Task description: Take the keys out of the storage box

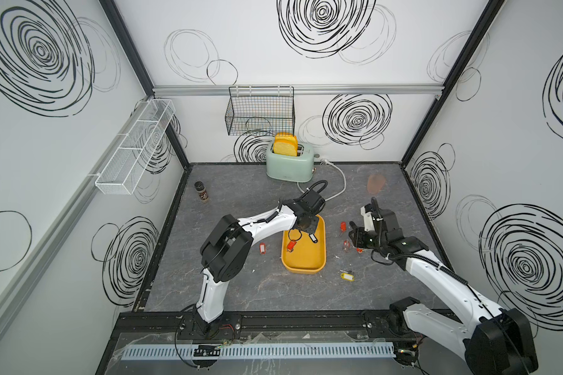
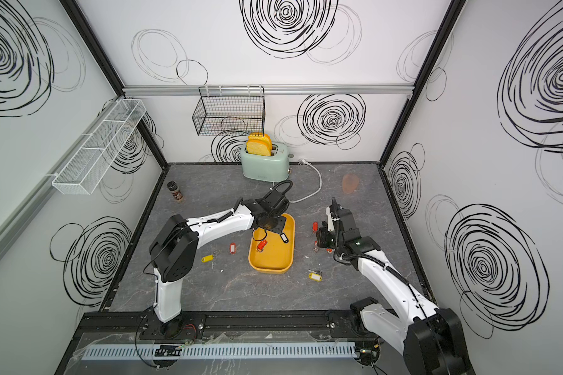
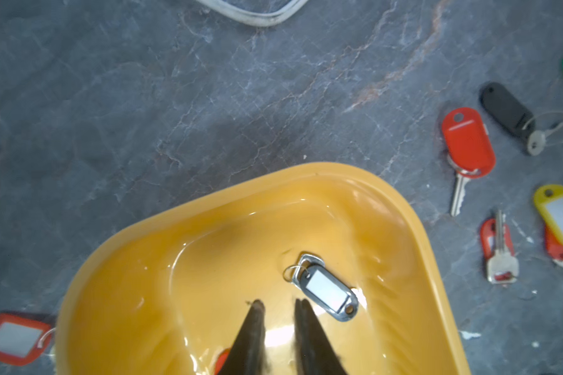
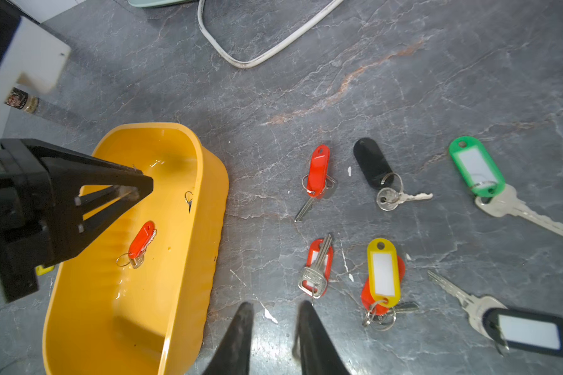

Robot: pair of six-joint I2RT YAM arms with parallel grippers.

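Observation:
The yellow storage box (image 1: 304, 267) holds two key tags. One is a dark tag with a white label (image 3: 326, 289), lying on the box floor near its far right. The other is red, with a ring and key, and only its edge shows in the left wrist view. Over the box, my left gripper is partly open with bare space between its fingers; the dark tag lies just ahead and to the right of them. My right gripper, also partly open and empty, hovers over the table right of the box.
Several tagged keys lie right of the box, among them a red one (image 4: 318, 172), a black one (image 4: 373, 162) and a green one (image 4: 477, 163). A red tag (image 1: 262, 248) lies left of it. Behind stand the toaster (image 1: 289, 165) and its white cable (image 1: 343, 181).

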